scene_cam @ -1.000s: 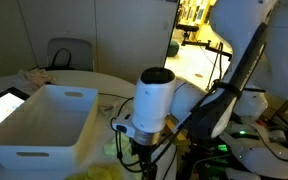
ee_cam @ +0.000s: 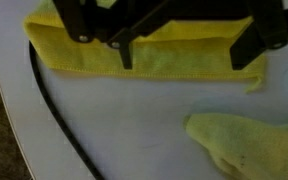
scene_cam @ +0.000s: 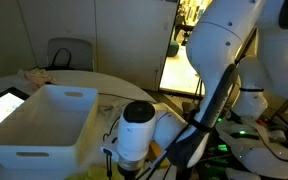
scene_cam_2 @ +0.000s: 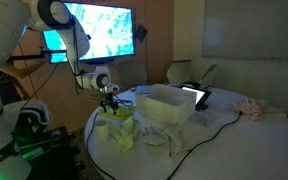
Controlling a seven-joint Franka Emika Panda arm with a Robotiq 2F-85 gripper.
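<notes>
A yellow cloth (ee_cam: 169, 52) lies spread on the white table under my gripper, which stands open with its dark fingers apart above it. Whether the fingers touch the fabric I cannot tell. Another, paler yellow cloth (ee_cam: 249, 145) lies apart from it at the lower right of the wrist view. In exterior view 2 the gripper (scene_cam_2: 109, 103) is low over the yellow cloth (scene_cam_2: 112, 115) near the table's edge, and a pale green cloth (scene_cam_2: 124, 135) lies closer to that camera. The arm hides much of this area in exterior view 1.
A white open box (scene_cam: 46, 122) stands on the table beside the cloths. Whitish crumpled cloth (scene_cam_2: 159, 138) lies in front of it. A black cable (ee_cam: 59, 115) runs along the table near its edge. The table's right side (scene_cam_2: 249, 150) has free room.
Over the last second the arm has come down and shifted left in exterior view 1, toward the yellow cloth. The box has stayed in place.
</notes>
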